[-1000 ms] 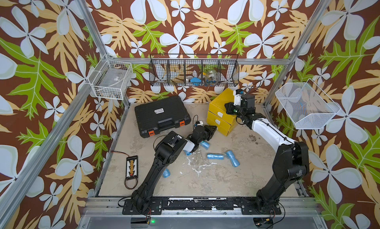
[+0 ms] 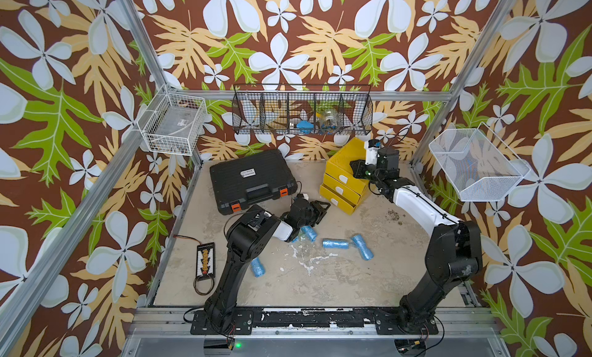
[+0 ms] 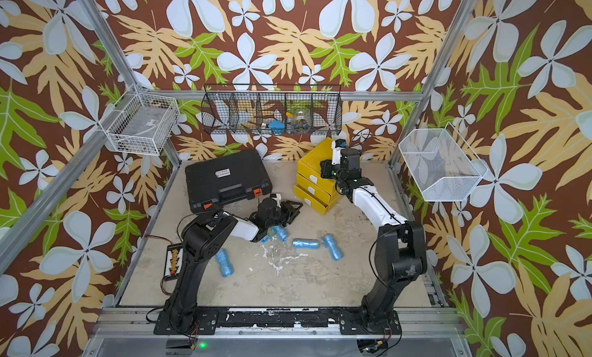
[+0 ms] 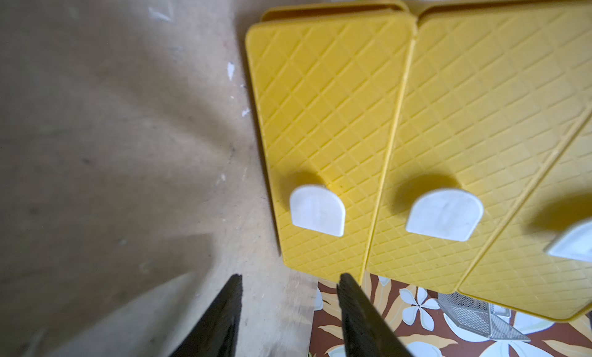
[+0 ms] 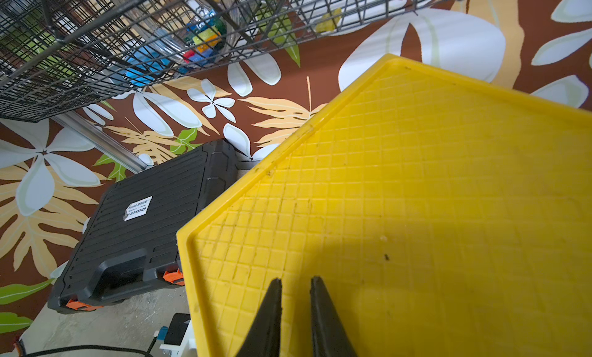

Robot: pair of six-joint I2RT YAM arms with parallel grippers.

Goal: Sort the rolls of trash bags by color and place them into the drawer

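The yellow drawer unit (image 2: 345, 172) stands at the back right. Its bottom drawer front (image 4: 326, 147) with a white handle (image 4: 317, 210) sits slightly forward of the drawers above. My left gripper is part open before that drawer, its fingers apart with nothing between them. At the unit's top, my right gripper is shut to a narrow gap over the yellow panel (image 5: 394, 203); what lies between its fingers does not show. Blue rolls lie on the floor: one (image 2: 335, 243) in the middle, one (image 2: 362, 247) to its right, others (image 2: 257, 267) near the left arm.
A black case (image 2: 252, 179) lies at the back left. White scraps (image 2: 305, 258) mark the floor near the rolls. Wire baskets (image 2: 302, 112) hang above the back wall, and a mesh basket (image 2: 478, 162) is at the right. The front right floor is clear.
My left gripper has moved left, away from the drawer unit. More of the bottom drawer front now shows, standing out from the unit. The right arm has hardly moved.
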